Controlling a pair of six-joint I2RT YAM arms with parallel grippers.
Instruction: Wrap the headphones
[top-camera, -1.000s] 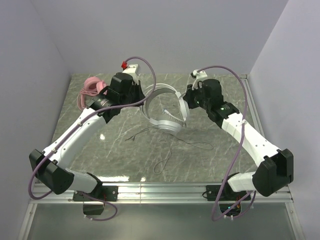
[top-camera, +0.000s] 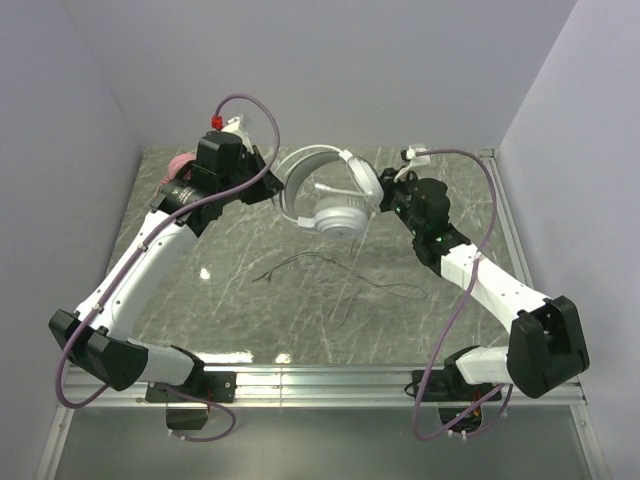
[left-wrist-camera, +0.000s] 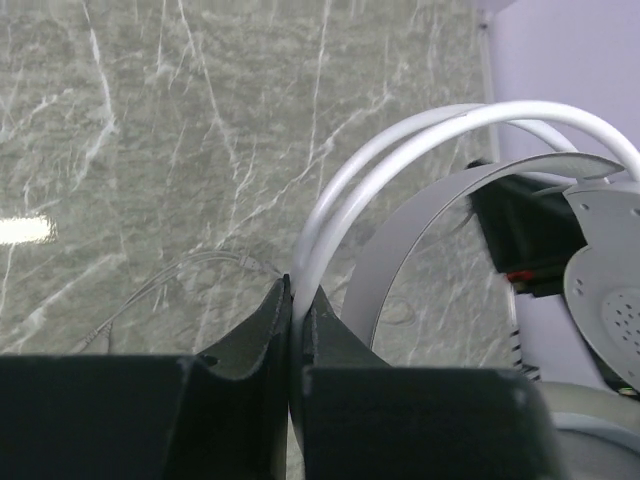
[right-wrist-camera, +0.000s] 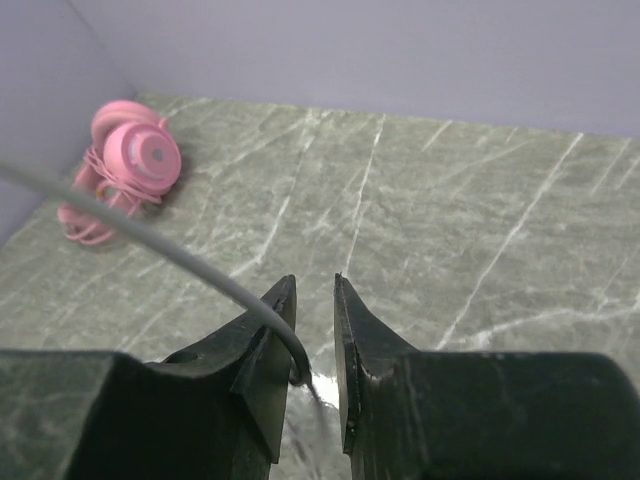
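Observation:
White headphones (top-camera: 362, 178) hang above the marbled table, with their cups toward the right arm. My left gripper (top-camera: 276, 190) is shut on the white headband (left-wrist-camera: 345, 215), which rises from between its fingers in the left wrist view. Beside the upper right cup, my right gripper (top-camera: 384, 188) is partly open. In the right wrist view a grey cord (right-wrist-camera: 225, 283) crosses to the left finger of this gripper and runs down into the gap; I cannot tell whether it is gripped. Below the lower cup, a thin stretch of cord (top-camera: 352, 280) reaches toward the table.
A second, pink pair of headphones (right-wrist-camera: 142, 158) with its cord wound round it lies at the far left corner. A thin grey cable (top-camera: 320, 255) lies loose across the middle of the table. Walls enclose the back and sides. Open table surface (top-camera: 240, 320) lies in front.
My left gripper has moved left and the headphones look higher and larger. The right gripper has shifted slightly since about a second ago. The cord's loop on the table has drawn out straighter.

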